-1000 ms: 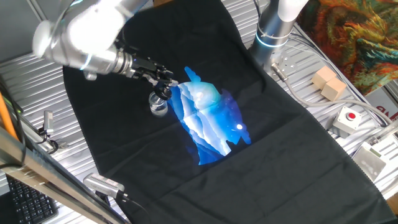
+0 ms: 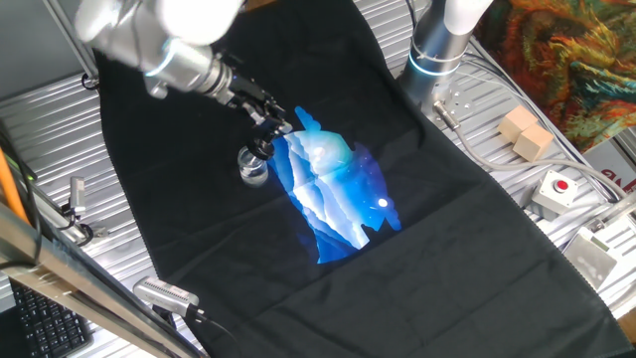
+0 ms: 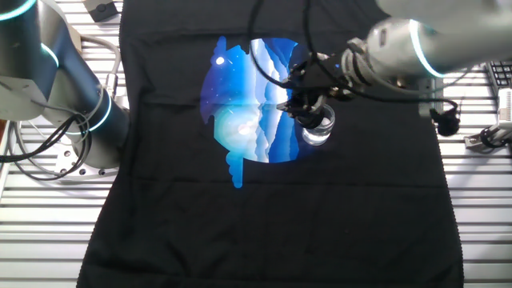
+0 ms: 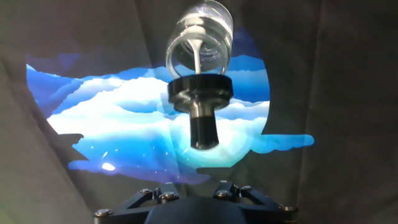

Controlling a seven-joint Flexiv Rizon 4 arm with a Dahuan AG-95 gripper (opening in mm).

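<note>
A clear glass jar (image 4: 214, 37) stands on the black cloth at the edge of the printed picture. At its mouth sits a black lid (image 4: 200, 92) with a narrow black knob (image 4: 204, 132) pointing towards the wrist camera. A pale stem runs from the lid into the glass; whether the lid is fully seated cannot be told. My gripper is open, its two fingers spread at the bottom of the wrist view, and the knob's end lies beyond them, not gripped. From outside, the gripper (image 2: 278, 129) is close beside the lid, above the jar (image 2: 253, 169).
A blue and white cloud picture (image 2: 333, 189) lies flat on the black cloth (image 2: 427, 288). Wooden blocks (image 2: 534, 142) and a red-button box (image 2: 554, 193) stand off to the right. A camera (image 2: 167, 295) is at the lower left. Most of the cloth is bare.
My wrist and forearm have swung round, and the gripper's tips have shifted slightly right and up in exterior view 1. The jar has stayed in place.
</note>
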